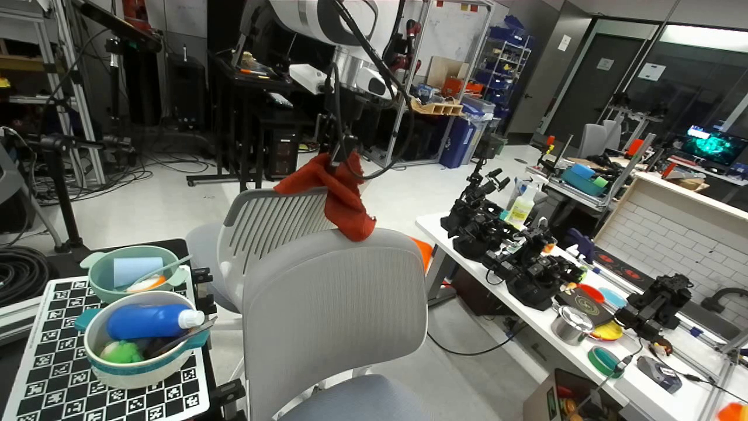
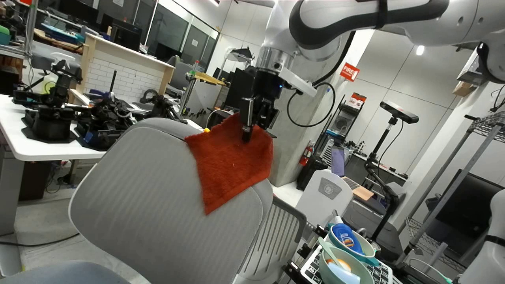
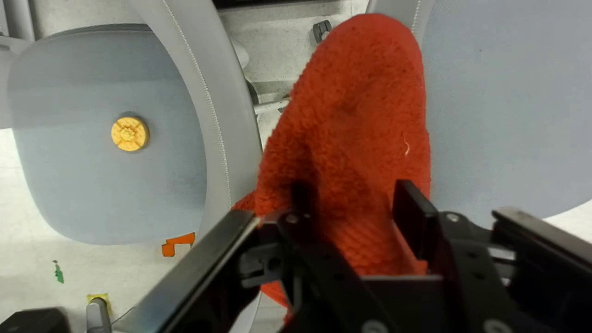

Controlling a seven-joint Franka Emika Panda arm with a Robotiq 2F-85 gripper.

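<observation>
A red cloth (image 2: pixel 228 158) is draped over the top edges of two grey chairs standing together, the solid chair back (image 1: pixel 336 302) and the slatted chair back (image 1: pixel 270 235). My gripper (image 2: pixel 258 129) points down at the cloth's upper part. In the wrist view the fingers (image 3: pixel 411 213) stand apart, with red cloth showing between and below them. The gripper is partly open, and no firm grip on the cloth shows. In exterior view 1 the fingertips overlap the cloth's raised top.
Beside the chairs, a checkered board (image 1: pixel 59 379) carries a green bowl (image 1: pixel 105 270) and a white-and-teal pot (image 1: pixel 133 379) with a blue bottle (image 1: pixel 147 320). A white table (image 1: pixel 491 277) with black devices stands on the other side.
</observation>
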